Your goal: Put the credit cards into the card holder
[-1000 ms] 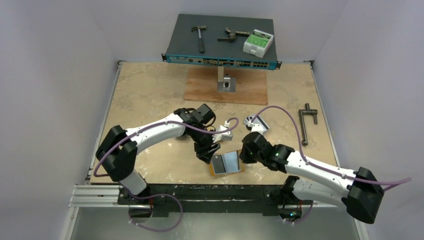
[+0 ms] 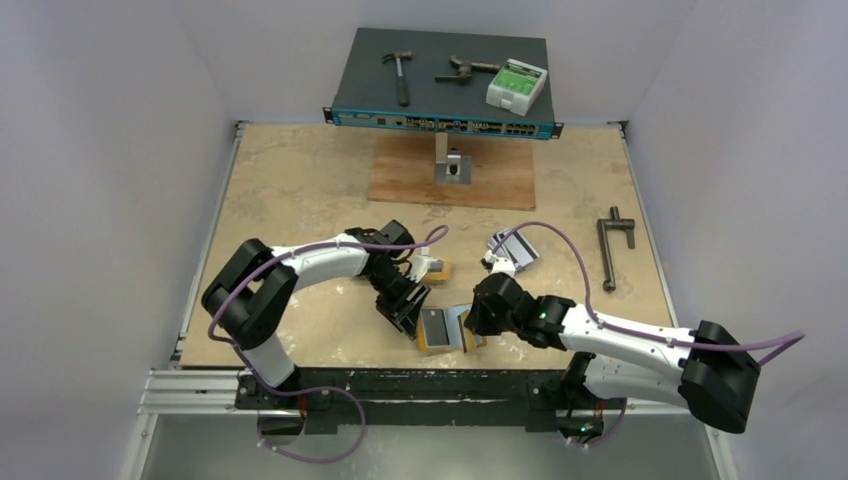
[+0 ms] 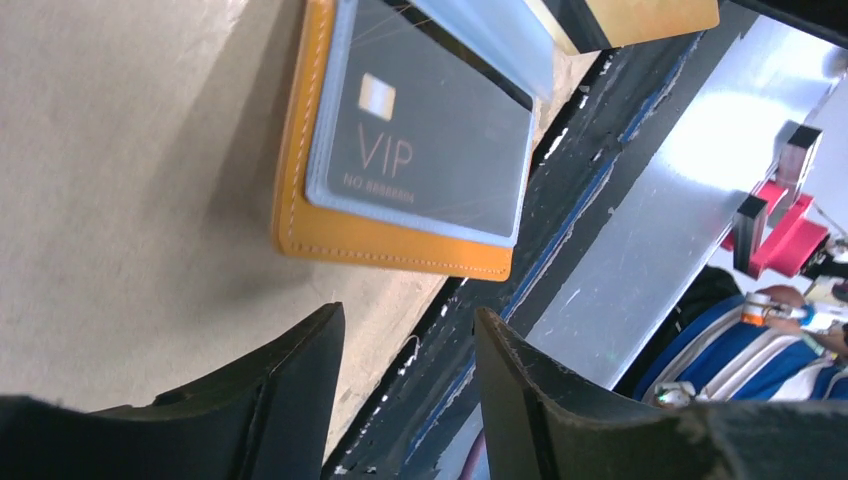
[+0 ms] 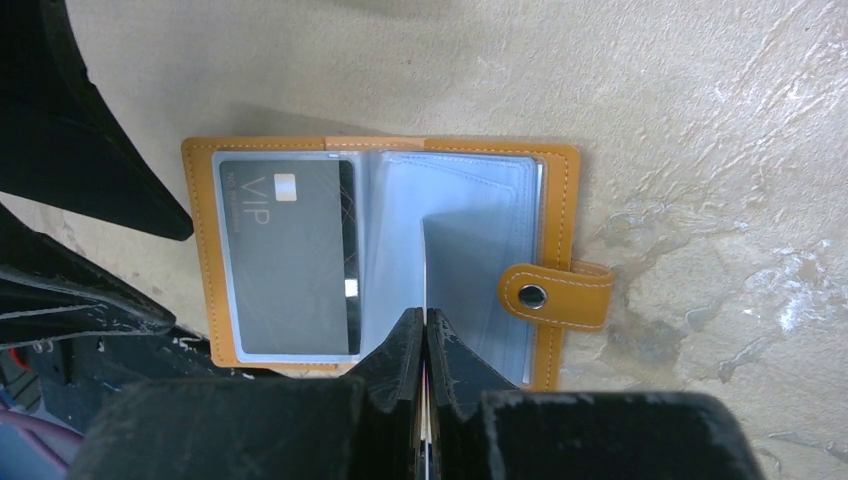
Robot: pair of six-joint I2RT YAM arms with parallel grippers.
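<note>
The card holder (image 2: 435,330), tan leather with clear bluish sleeves, lies spread open near the table's front edge. A dark grey VIP card (image 4: 290,260) sits in its left sleeve; the right sleeve (image 4: 470,220) shows no card inside. My right gripper is shut on a thin card seen edge-on above that right sleeve. From the left wrist view this is a gold card (image 3: 650,18) with a black stripe, tilted over the holder. Beside the holder's left edge, my left gripper stands open and empty. Whether the gold card touches the sleeve is unclear.
More cards (image 2: 514,250) lie behind the right gripper. A small yellowish item (image 2: 438,270) is partly hidden behind the left one. A metal tool (image 2: 612,250) rests at far right, and a rack unit (image 2: 445,75) stands at the back.
The right gripper has shifted left over the holder's right half, and the gold card's face has come into view there. My left gripper has moved slightly left and toward the front.
</note>
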